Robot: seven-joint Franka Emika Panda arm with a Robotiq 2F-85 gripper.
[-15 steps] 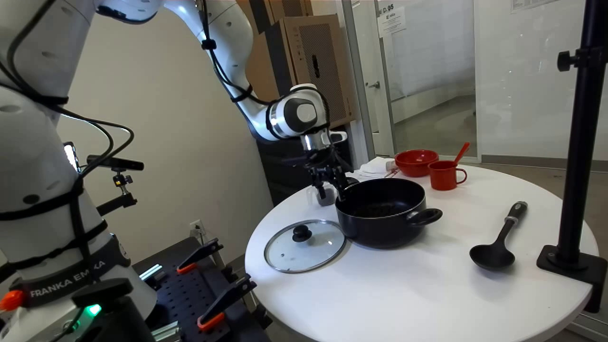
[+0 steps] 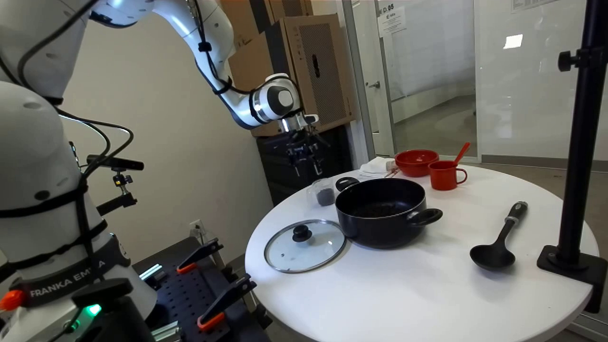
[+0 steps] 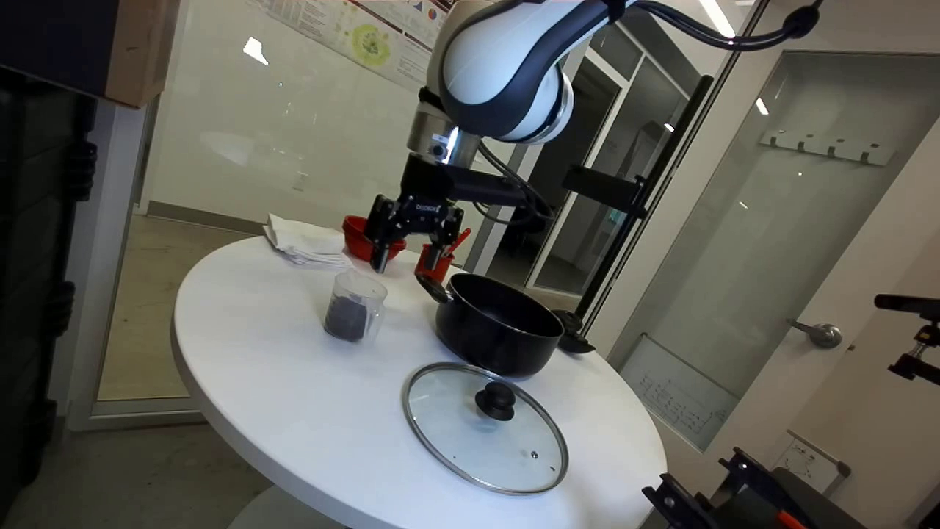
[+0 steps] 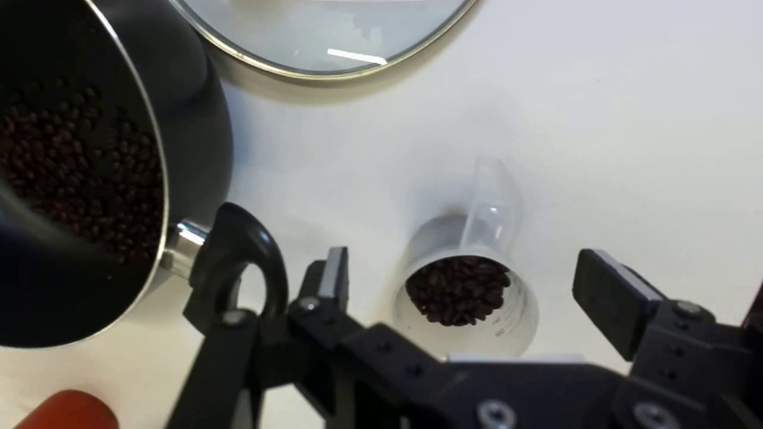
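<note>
My gripper is open, fingers wide apart, held above the table with nothing between them. Below it, in the wrist view, a clear measuring cup (image 4: 526, 318) stands on the table, dark beans (image 4: 458, 289) inside it and its handle pointing away from the gripper's base. The black pot (image 2: 370, 225) stands uncovered beside the cup; beans (image 4: 78, 171) lie across its bottom. Its glass lid (image 3: 458, 432) lies flat on the table, knob up. In exterior view 2 the cup (image 3: 354, 308) is upright, with the gripper (image 3: 407, 261) higher and behind it.
Behind the pot are a red bowl (image 2: 417, 163), a red mug (image 2: 443, 176) with a red utensil, and a folded white cloth (image 2: 376, 166). A black ladle (image 2: 496, 254) lies near the black pole (image 2: 575, 142). The table's front (image 2: 410, 296) is clear.
In exterior view 1 my arm has risen and moved left, away from the pot's rim. The cup, pot and lid look to be in the same places.
</note>
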